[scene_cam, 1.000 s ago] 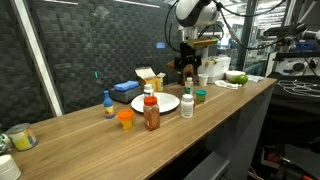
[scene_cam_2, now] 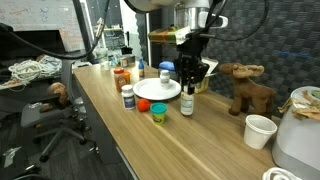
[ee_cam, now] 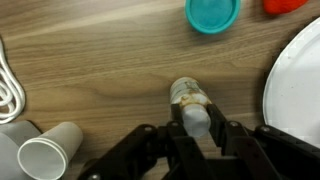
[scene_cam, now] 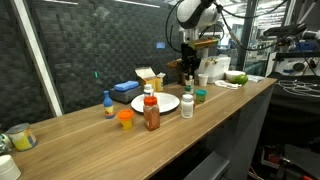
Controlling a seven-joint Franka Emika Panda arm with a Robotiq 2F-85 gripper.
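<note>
A small white bottle (scene_cam_2: pixel 187 104) with a light label stands upright at my gripper (scene_cam_2: pixel 190 86), close to the table top; whether its base touches the wood I cannot tell. The wrist view looks down on its pale round cap (ee_cam: pixel 196 122), with the dark fingers closed in on either side. My gripper is shut on this bottle. In exterior view 1 the arm reaches down to it at the right end of the table, where the bottle (scene_cam: pixel 189 85) appears small.
A white plate (scene_cam_2: pixel 152 89), a red tomato (scene_cam_2: pixel 142 104) and a teal cup (scene_cam_2: pixel 159 113) are close by. A brown plush animal (scene_cam_2: pixel 246 88) and a white cup (scene_cam_2: pixel 258 131) stand on the other side. Bare wood (scene_cam_2: pixel 195 150) lies in front.
</note>
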